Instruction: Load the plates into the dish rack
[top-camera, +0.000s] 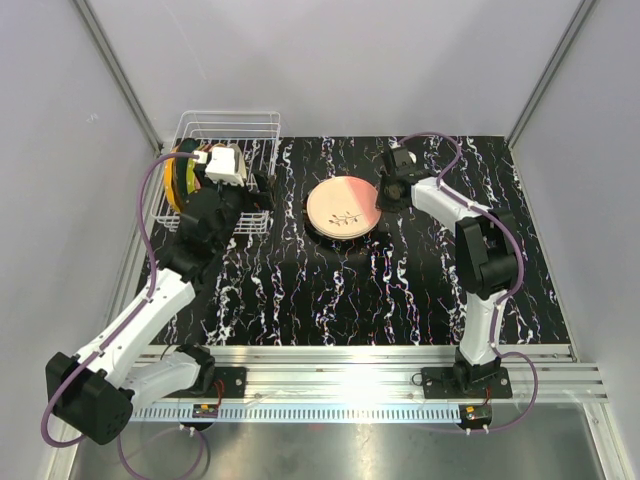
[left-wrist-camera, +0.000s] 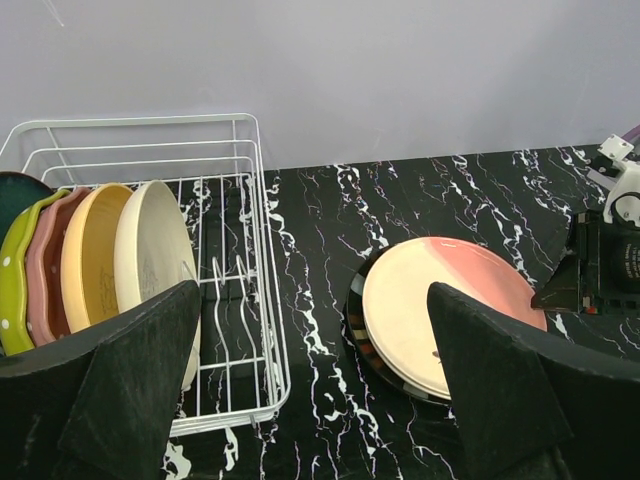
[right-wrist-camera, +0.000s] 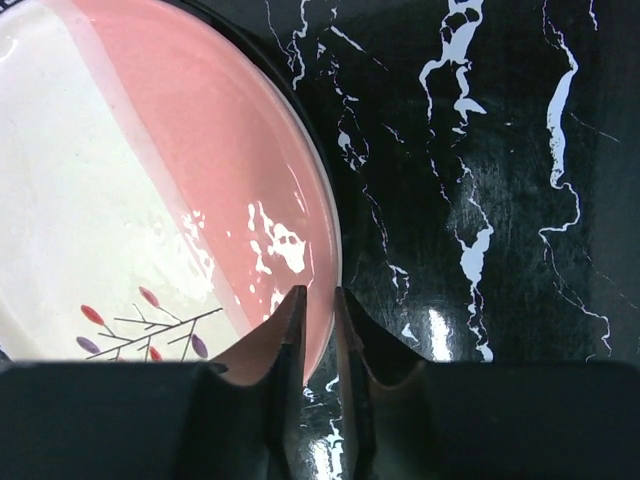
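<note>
A small stack of plates, cream and pink with a leaf print on top and a dark one beneath, lies mid-table (top-camera: 336, 205) (left-wrist-camera: 435, 300) (right-wrist-camera: 150, 180). My right gripper (top-camera: 383, 204) is at the pink right rim, fingertips at the edge with a narrow gap between them. My left gripper (top-camera: 240, 185) stands open above the front of the white dish rack (top-camera: 230, 125) (left-wrist-camera: 262, 300), which holds several upright coloured plates (left-wrist-camera: 95, 260) on its left side; the rack's right part has empty slots.
The black marble table (top-camera: 320, 300) is clear in front of the plate stack and to its right. White walls border it at the back and sides.
</note>
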